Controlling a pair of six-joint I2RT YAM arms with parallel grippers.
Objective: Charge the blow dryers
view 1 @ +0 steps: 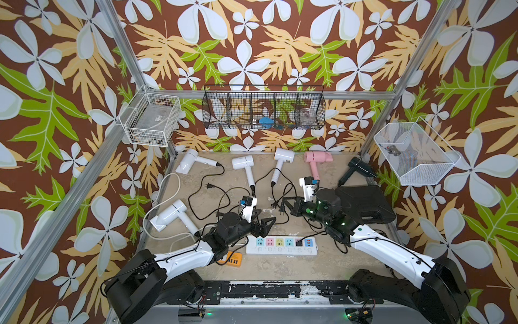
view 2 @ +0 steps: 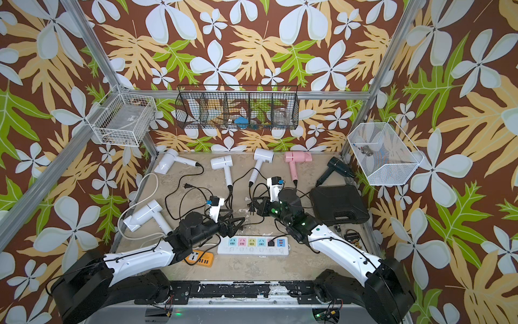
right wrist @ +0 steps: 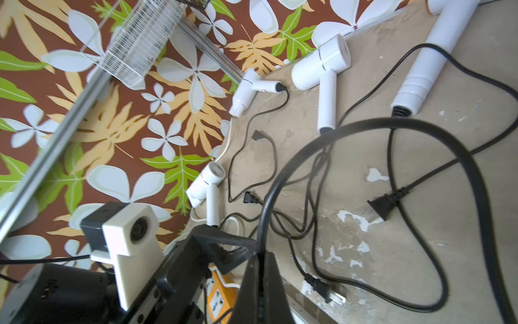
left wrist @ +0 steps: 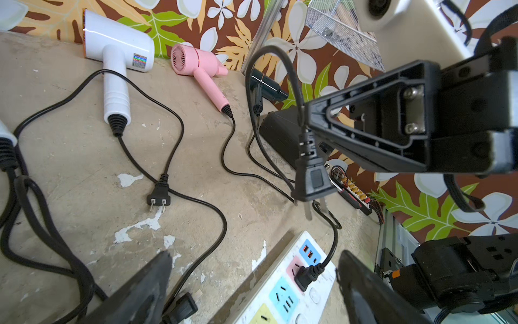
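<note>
In the left wrist view a plug [left wrist: 313, 175] hangs in the air from my right gripper, which is shut on its black cord. Below, the power strip [view 1: 259, 249] has one plug in it. My left gripper [view 1: 264, 225] stands open over the table at the strip's back edge, nothing visible between its fingers. Several hair dryers lie along the back and left, among them a white one [left wrist: 116, 48], a pink one [view 2: 296, 157] and a dark one [view 2: 337, 170]; loose plugs [left wrist: 159, 194] lie among their cords.
An orange strip [view 2: 200, 260] sits left of the white one. A black case [view 2: 338, 206] is at the right. Wire baskets [view 1: 151, 118] hang on the frame. Tangled cords cover the middle; the front table edge is mostly clear.
</note>
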